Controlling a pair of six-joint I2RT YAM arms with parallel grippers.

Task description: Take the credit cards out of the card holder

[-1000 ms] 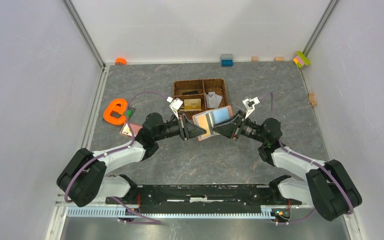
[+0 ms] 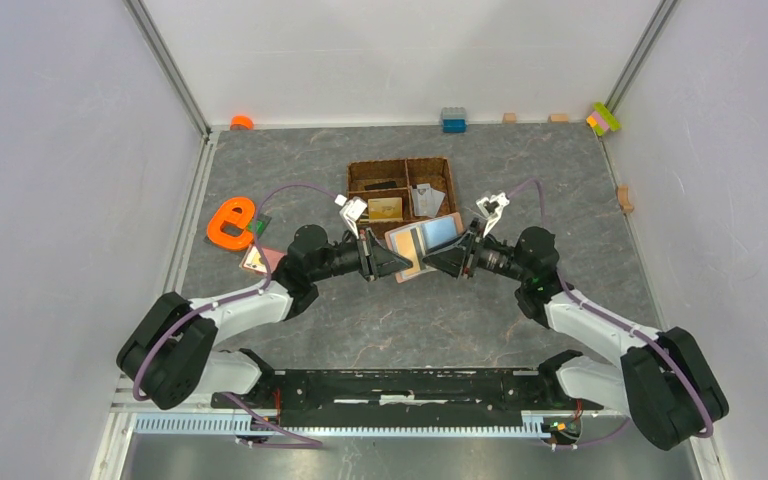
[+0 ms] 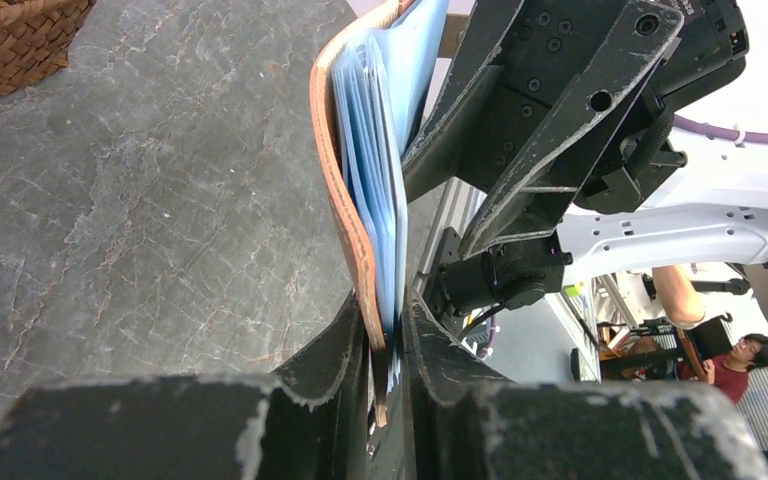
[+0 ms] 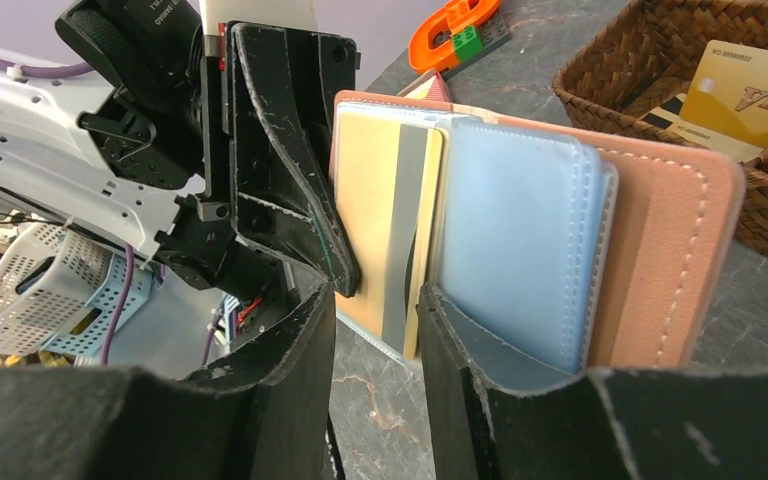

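The card holder, an orange-tan cover with pale blue sleeves, is held up open between the arms in front of the basket. My left gripper holds its left edge, cover and sleeves together. In the right wrist view a gold card with a dark stripe sits in a sleeve, its edge standing out near the fold. My right gripper is part open at that card, one fingertip by the edge and a gap between the fingers. Firm contact there cannot be told.
Behind the holder stands a divided wicker basket containing a gold VIP card and several pale cards. Orange letter and a pinkish flat piece lie left. The table's front is clear.
My right gripper has shifted slightly left, closer to the holder's middle. The left gripper and the holder have stayed nearly in place.
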